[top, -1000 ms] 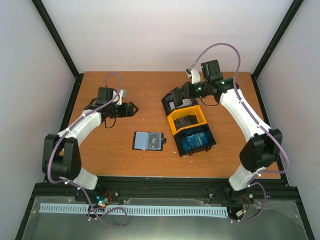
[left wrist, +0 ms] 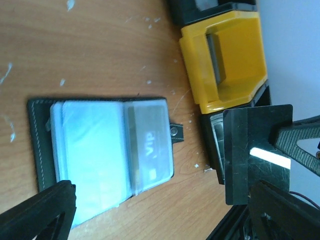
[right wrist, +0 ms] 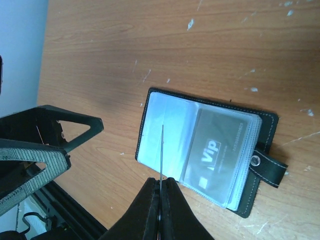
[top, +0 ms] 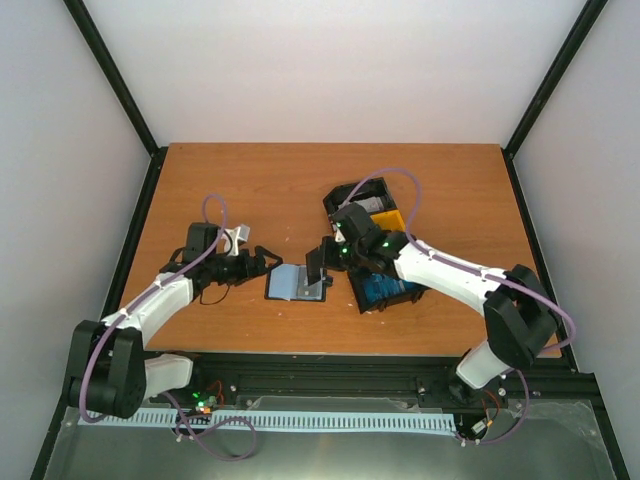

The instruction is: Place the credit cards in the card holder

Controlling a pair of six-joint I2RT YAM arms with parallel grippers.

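Observation:
The open card holder (top: pixel 285 283) with clear sleeves lies on the table, a VIP card visible in its right side (left wrist: pixel 148 142). My right gripper (top: pixel 325 255) is shut on a dark card, held upright above the holder's right part; in the right wrist view the card shows edge-on between the fingertips. My left gripper (top: pixel 262 262) stands open just left of the holder, nothing between its fingers, facing the card in the left wrist view.
Compartmented bins, a yellow one (left wrist: pixel 235 50) between black ones (top: pixel 390 292), stand right of the holder, partly under my right arm. The table's back left is clear.
My right gripper has come from the bins at the back toward the front left, carrying the card over the holder. My left gripper has moved forward, down the top view.

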